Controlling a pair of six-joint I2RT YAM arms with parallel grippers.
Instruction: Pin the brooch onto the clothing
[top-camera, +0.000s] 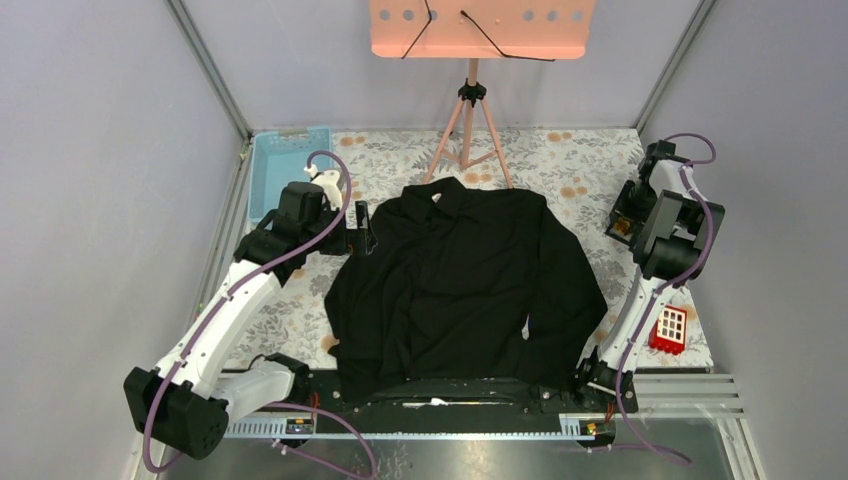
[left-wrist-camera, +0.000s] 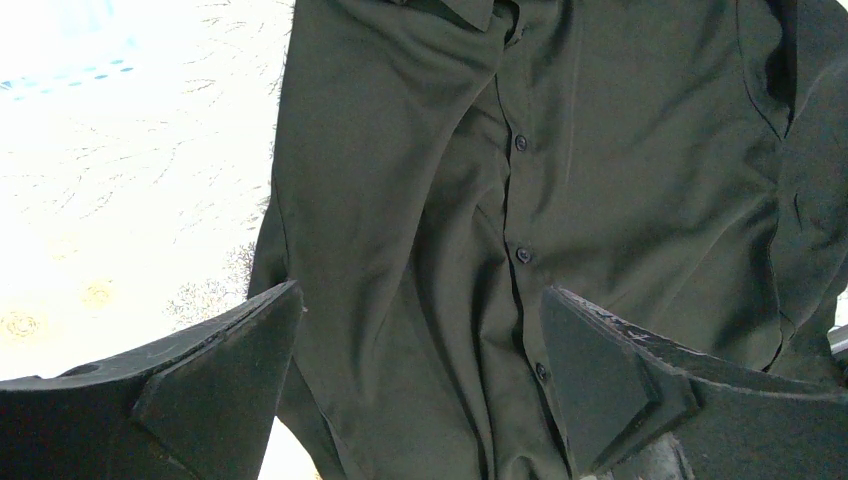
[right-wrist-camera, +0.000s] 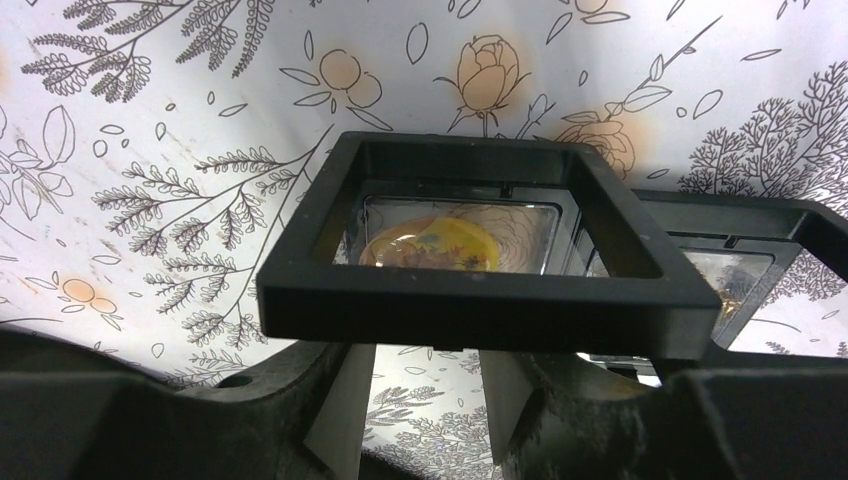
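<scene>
A black buttoned shirt (top-camera: 465, 290) lies spread in the middle of the patterned table. My left gripper (top-camera: 362, 228) hangs over its upper left side; in the left wrist view its fingers stand wide apart over cloth (left-wrist-camera: 430, 220), holding nothing. At the right back, my right gripper is at a black-framed case (right-wrist-camera: 470, 308) with a yellow-amber brooch (right-wrist-camera: 440, 243) inside a clear window, its fingers slightly apart below the frame; whether they touch it is unclear. A second similar case (right-wrist-camera: 760, 220) sits beside it.
A pink music stand (top-camera: 478, 30) stands at the back centre, a blue basket (top-camera: 268, 170) at back left. A red object with white compartments (top-camera: 668, 329) lies at the right front. Bare table surrounds the shirt except at the front, where the cloth reaches over the table's edge.
</scene>
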